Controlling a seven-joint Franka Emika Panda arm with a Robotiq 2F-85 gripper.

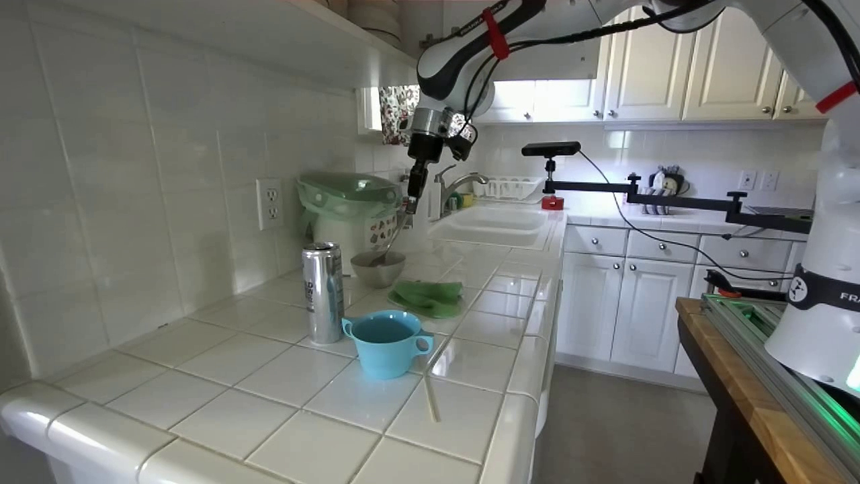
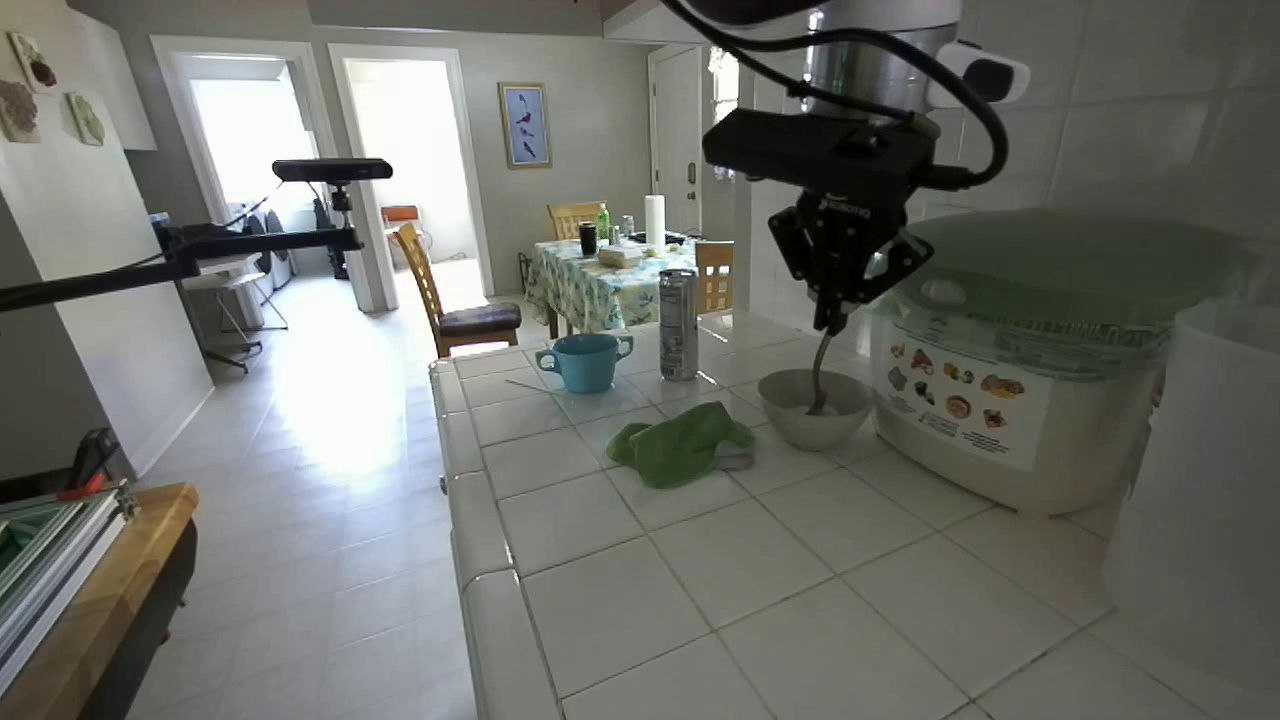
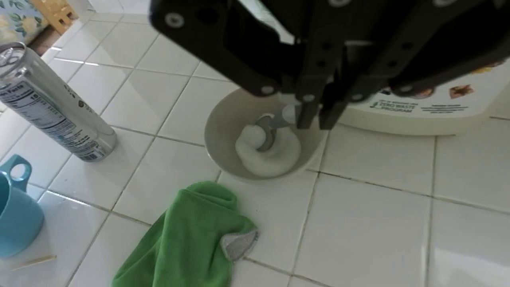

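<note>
My gripper (image 2: 829, 326) is shut on the handle of a metal spoon (image 2: 821, 364), above a pale bowl (image 2: 786, 414). The spoon slants down so that its head rests inside the bowl. Seen from the wrist, the spoon's head (image 3: 265, 130) touches a white substance (image 3: 273, 162) at the bottom of the bowl. My fingertips (image 3: 307, 116) are over the bowl's rim, on the side near the large bin.
Close beside the bowl stands a bin (image 2: 960, 414) with a green lid. A green cloth (image 2: 681, 445), a silver can (image 1: 323, 292), a turquoise two-handled cup (image 1: 387, 347) and a thin stick (image 1: 432, 400) lie around. The counter's front corner is clear.
</note>
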